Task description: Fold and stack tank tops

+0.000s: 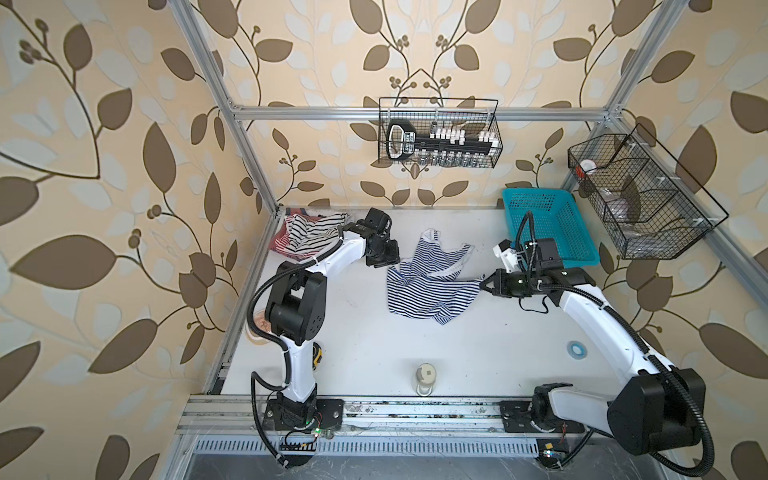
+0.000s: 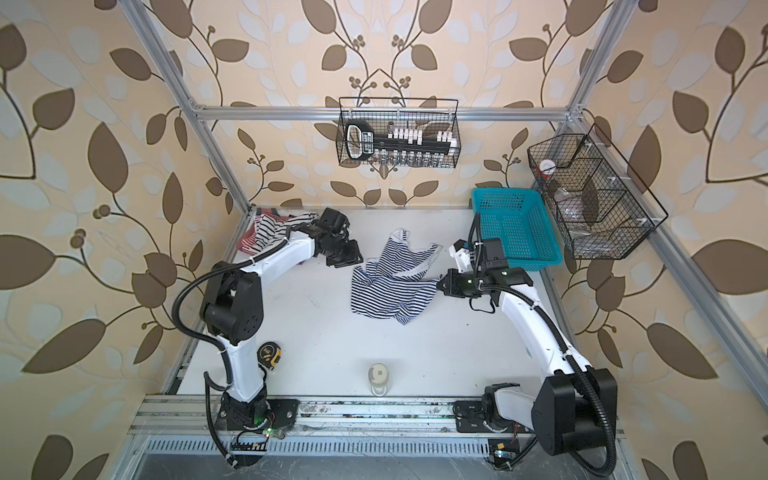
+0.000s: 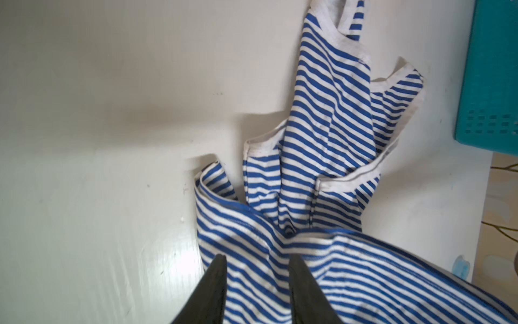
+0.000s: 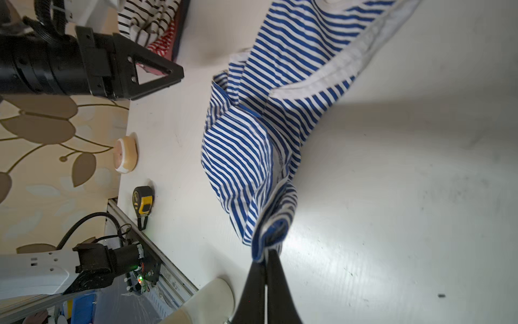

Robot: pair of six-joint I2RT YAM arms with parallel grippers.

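Note:
A navy and white striped tank top (image 1: 432,292) lies spread and rumpled mid-table. At its right edge my right gripper is shut on a folded lip of it, pulled out toward the right. Above the top's left part my left gripper hangs with fingertips apart and only cloth seen beneath. A heap of red and black striped garments (image 1: 308,236) lies at the back left, partly behind the left arm.
A teal basket (image 1: 548,256) stands at the back right. A beige cylinder (image 1: 425,376) stands at the front centre, a tape measure (image 2: 269,354) at the front left. Wire baskets hang on the frame above.

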